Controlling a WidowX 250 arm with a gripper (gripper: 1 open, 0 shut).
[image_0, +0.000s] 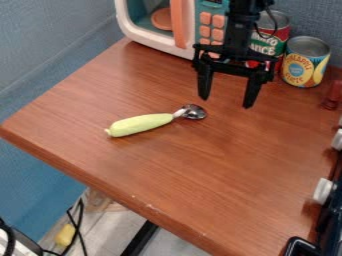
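Observation:
My black gripper (226, 95) hangs open at the back of the wooden table, its two fingers apart with nothing between them, just in front of a toy microwave (166, 22). To the lower left of it, a spoon with a pale yellow-green handle (139, 124) and a metal bowl lies on the bare tabletop, apart from the fingers.
Behind the gripper at the right stand cans, one red and green (269, 34), one yellow and blue (306, 64). A small red object (334, 95) and a dark appliance with white knobs (325, 225) line the right edge. The table's front (187, 180) is clear.

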